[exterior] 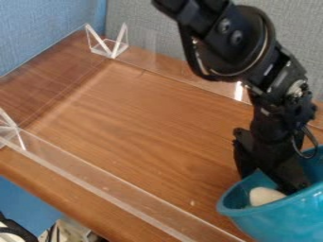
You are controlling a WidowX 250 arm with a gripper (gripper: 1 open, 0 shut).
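A blue bowl [265, 223] sits at the lower right of the wooden table. My black gripper [271, 175] reaches down into it from the top right, its fingers low inside the bowl. A white rounded object [263, 196] shows in the bowl just below the fingers. The fingertips are partly hidden, and I cannot see whether anything is between them.
The wooden table [127, 123] is clear to the left. Clear plastic strips run along its front and back edges, with white angled brackets at the left. Blue and grey padded walls stand behind.
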